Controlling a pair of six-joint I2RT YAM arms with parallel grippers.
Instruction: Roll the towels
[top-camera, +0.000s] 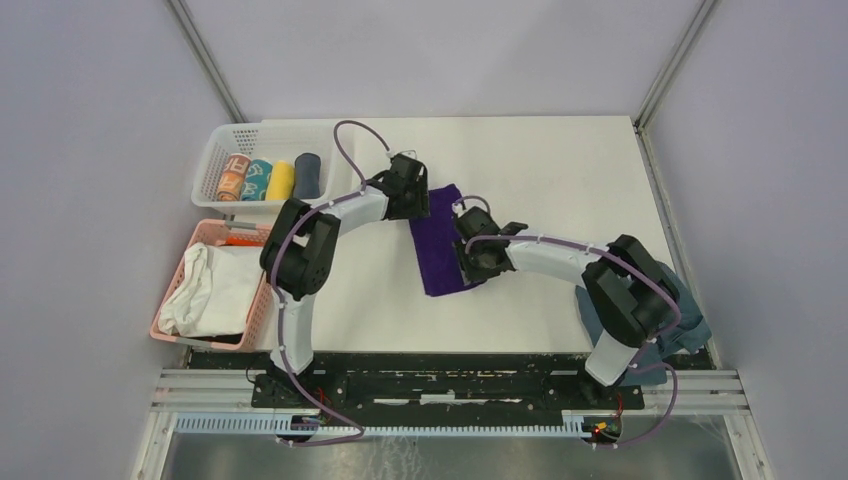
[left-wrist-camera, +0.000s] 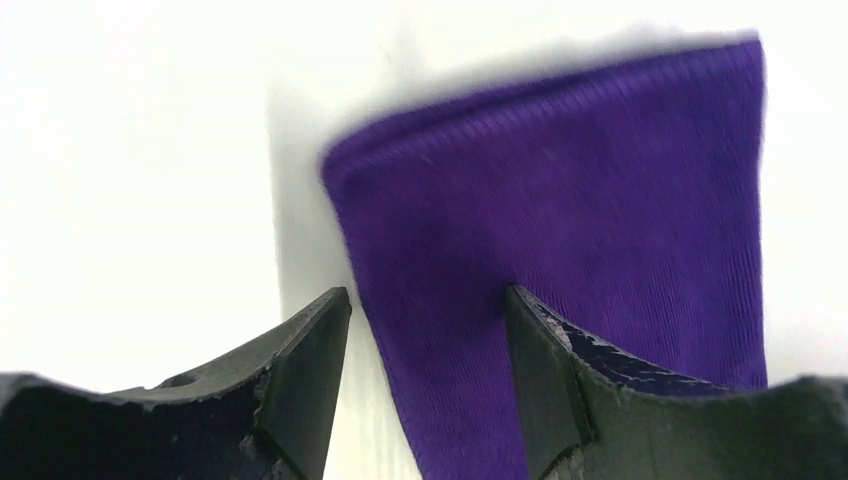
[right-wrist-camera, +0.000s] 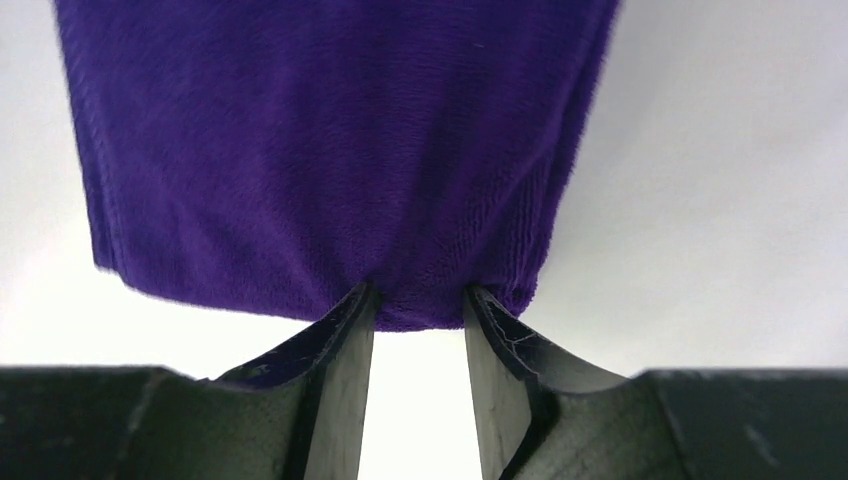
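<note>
A purple towel (top-camera: 436, 252), folded into a long flat strip, lies on the white table. At its far end is my left gripper, part open. In the left wrist view one finger (left-wrist-camera: 310, 370) stands just outside the towel's long edge and the other is over the cloth. My right gripper is at the near end, also part open. Its fingertips meet the towel's short edge near a corner, with some cloth showing between them. Whether that cloth is pinched cannot be seen. Part of the towel is hidden under the right gripper in the top view.
A white basket (top-camera: 207, 170) at the back left holds several rolled towels. Below it a pink basket (top-camera: 168, 288) has white cloth in it. Blue-grey cloth (top-camera: 690, 335) lies at the right edge, partly behind the right arm. The table's back right is bare.
</note>
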